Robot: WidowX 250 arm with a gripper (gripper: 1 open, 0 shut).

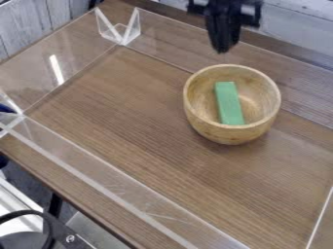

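Observation:
My dark gripper (224,45) is raised at the top of the view, behind and above a round light wooden bowl (200,115); it looks shut, with nothing visible between its fingers, though it is blurred. Inside the bowl lies a green rectangular block (229,102), lengthwise front to back.
The wooden table (156,185) is largely clear in front and to the left of the bowl. A clear plastic piece (119,26) sits at the back left. A white object with a black cable (22,233) is at the bottom left corner.

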